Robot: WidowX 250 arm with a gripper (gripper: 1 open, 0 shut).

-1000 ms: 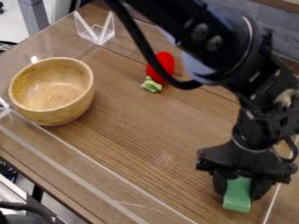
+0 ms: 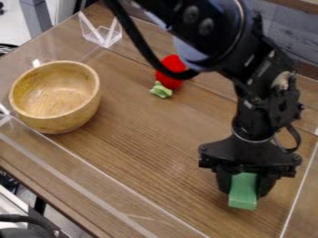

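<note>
The black gripper point(image 2: 247, 175) at the lower right is shut on a green block point(image 2: 245, 192), which hangs below its fingers over the wooden table point(image 2: 143, 167). The block's upper part is hidden by the gripper. Whether it touches the tabletop is unclear.
A wooden bowl point(image 2: 55, 104) sits at the left. A red object point(image 2: 170, 72) with a small green piece point(image 2: 162, 89) lies at the back centre, partly behind the arm. A clear angular object point(image 2: 102, 28) stands at the back left. The middle and front of the table are clear.
The gripper and green block have moved up in the picture and slightly left over the last second, the block staying in its grip.
</note>
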